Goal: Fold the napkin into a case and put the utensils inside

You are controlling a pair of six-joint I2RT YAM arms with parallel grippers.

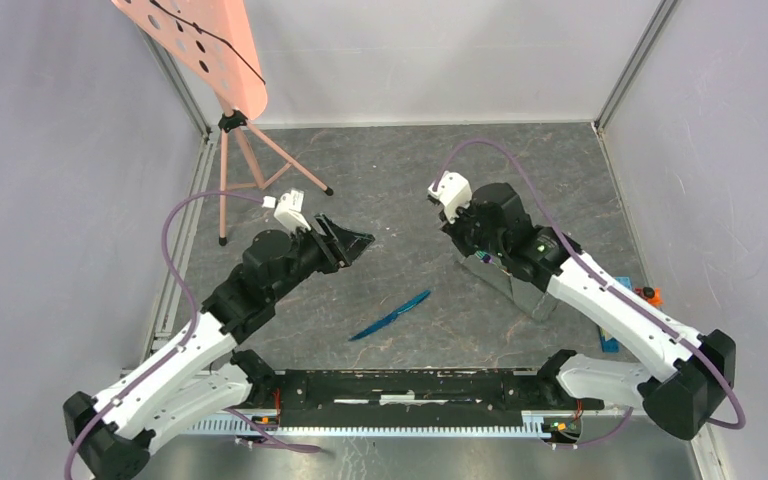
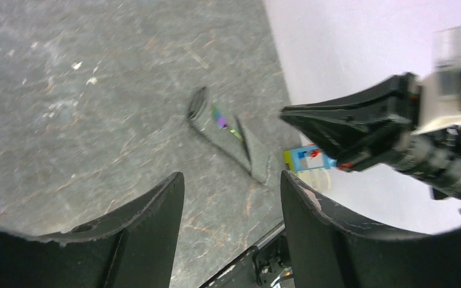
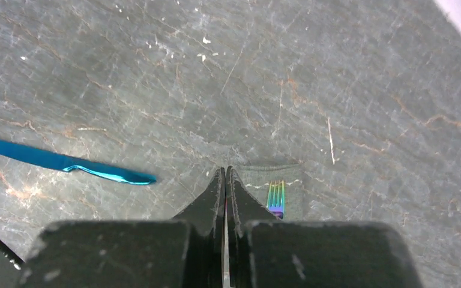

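On the floor's middle lies a blue knife (image 1: pixel 390 315) (image 3: pixel 66 162). The grey napkin (image 1: pixel 520 300) (image 2: pixel 228 144) lies folded at the right, with a rainbow fork (image 3: pixel 275 198) on it. My left gripper (image 1: pixel 352 245) is raised over the floor's left-middle, its fingers apart with nothing between them. My right gripper is raised above the napkin, its fingertips closed together; a small red thing shows at them, though I cannot tell what it is.
A pink stand (image 1: pixel 245 150) is at the back left. A blue-and-yellow object (image 2: pixel 303 159) lies by the right wall. The back middle of the floor is clear.
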